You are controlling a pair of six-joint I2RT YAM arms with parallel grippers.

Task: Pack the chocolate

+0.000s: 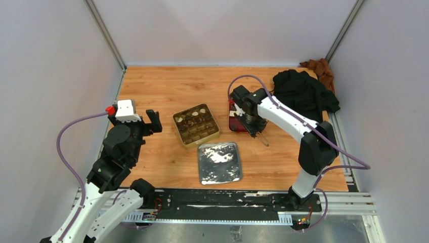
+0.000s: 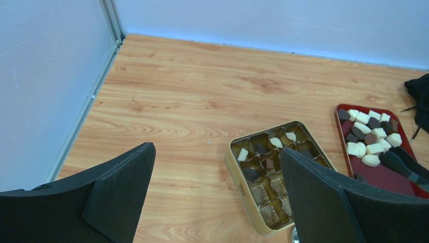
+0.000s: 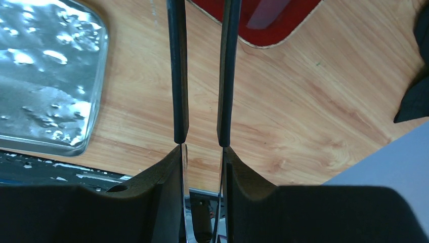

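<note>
A gold box (image 1: 197,126) with a divided brown insert stands mid-table; in the left wrist view several white and dark chocolates (image 2: 251,174) sit in its compartments, while other compartments look empty. Loose white and dark chocolates (image 2: 368,132) fill the far part of a red tray (image 2: 377,178). My right gripper is shut on metal tongs with black arms (image 3: 179,71); these arms stand apart, and their tips are out of the right wrist view. Over the tray, the tongs' black ends (image 2: 399,162) show. My left gripper is open and empty, left of the box.
A silver lid (image 1: 219,163) lies in front of the box. Black cloth (image 1: 305,93) and brown cloth (image 1: 322,72) are heaped at the back right. The table's left and back areas are otherwise clear.
</note>
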